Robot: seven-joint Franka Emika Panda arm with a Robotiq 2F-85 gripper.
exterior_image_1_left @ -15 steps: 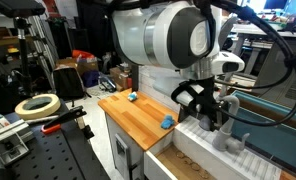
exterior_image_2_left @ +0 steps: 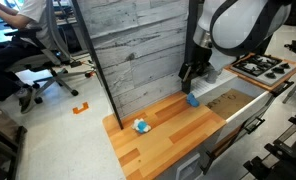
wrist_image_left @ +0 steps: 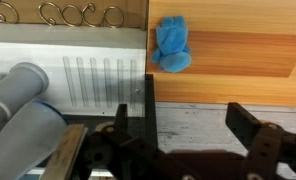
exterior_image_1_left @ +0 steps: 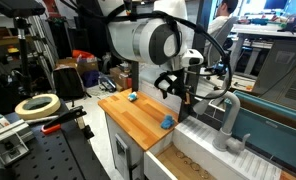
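Note:
A small blue soft-looking object [wrist_image_left: 172, 45] lies on the wooden counter, near the top of the wrist view. It also shows as a blue lump [exterior_image_1_left: 167, 122] in exterior view 1 and a blue patch [exterior_image_2_left: 192, 100] in exterior view 2. My gripper is open, its dark fingers wide apart with nothing between them. In the wrist view the blue object is beyond the fingertips, apart from them. From outside, the gripper's dark body [exterior_image_1_left: 185, 98] hangs by the back edge of the counter, above and behind the blue object.
A grey faucet [exterior_image_1_left: 229, 123] rises to the right beside a white slatted strip [wrist_image_left: 103, 80]. An open drawer [exterior_image_1_left: 178, 166] lies in front. Another blue-and-white item [exterior_image_2_left: 141, 126] sits farther left on the counter, with bare wood [exterior_image_2_left: 164, 141] nearby.
In exterior view 1 my arm has swung left, away from the faucet and toward the wooden counter. The blue object stays where it was.

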